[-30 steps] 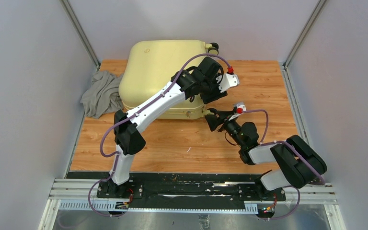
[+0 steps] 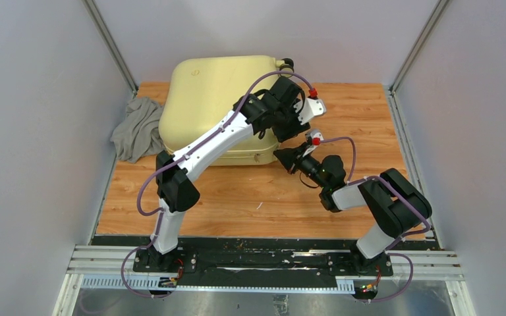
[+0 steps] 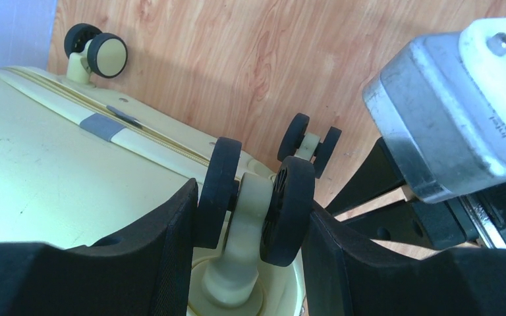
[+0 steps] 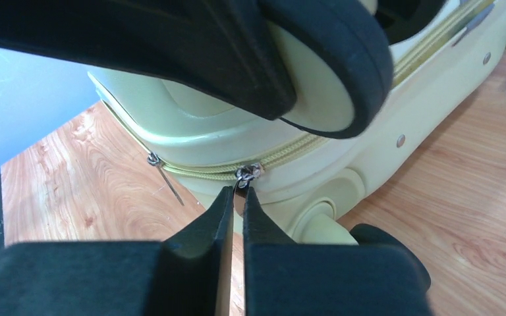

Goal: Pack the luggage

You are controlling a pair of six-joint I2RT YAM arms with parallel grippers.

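A large pale-yellow suitcase (image 2: 221, 92) lies closed on the wooden floor. My left gripper is shut on one of its caster wheels (image 3: 290, 210), with the dark wheel pair between its fingers. In the right wrist view my right gripper is shut, its fingertips right at a metal zipper slider (image 4: 247, 172) near the suitcase's corner. Whether the slider's thin tab lies between those fingertips cannot be made out. Another zipper slider (image 4: 154, 159) hangs with its pull further left along the seam.
A crumpled grey cloth (image 2: 138, 128) lies left of the suitcase. More casters (image 3: 109, 54) stick out from its side. Both arms work close together at its front right corner; the floor (image 2: 250, 207) in front is clear.
My right gripper has moved up and left to the suitcase corner, and its spread fingers have come together. The suitcase has shifted slightly left, along with the left gripper.
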